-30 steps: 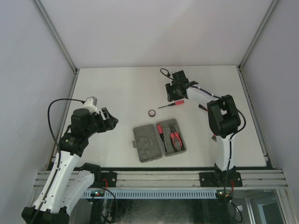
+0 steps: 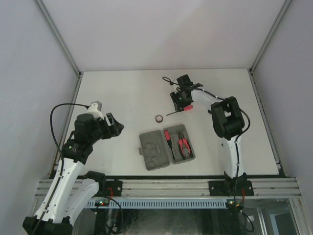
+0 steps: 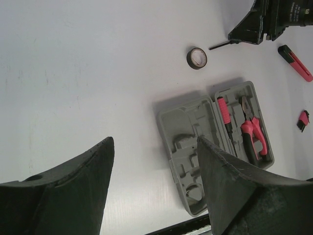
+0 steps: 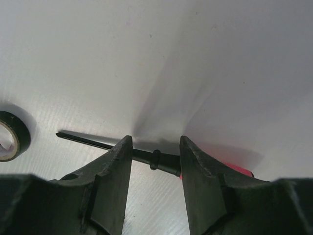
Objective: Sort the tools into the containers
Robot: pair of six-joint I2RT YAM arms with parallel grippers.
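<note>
A screwdriver with a red handle (image 2: 188, 107) and thin dark shaft (image 4: 90, 142) lies on the table near the back. My right gripper is open right over it, the dark collar (image 4: 166, 162) showing between the fingertips and part of the handle hidden behind one finger. The open grey toolbox (image 2: 153, 149) holds a red-handled tool (image 3: 224, 110) and red pliers (image 3: 253, 133) in its right half; its left half is empty. A roll of black tape (image 3: 197, 58) sits beyond the box. Off to the left, my left gripper stands open and empty.
A red utility knife (image 3: 295, 63) and a small red-and-black piece (image 3: 303, 120) lie to the right of the toolbox, largely covered by the right arm in the top view. The table's left and back areas are otherwise bare.
My right gripper has come down closer to the screwdriver and shifted slightly toward the front left. Screwdriver, tape, toolbox and left arm have stayed put.
</note>
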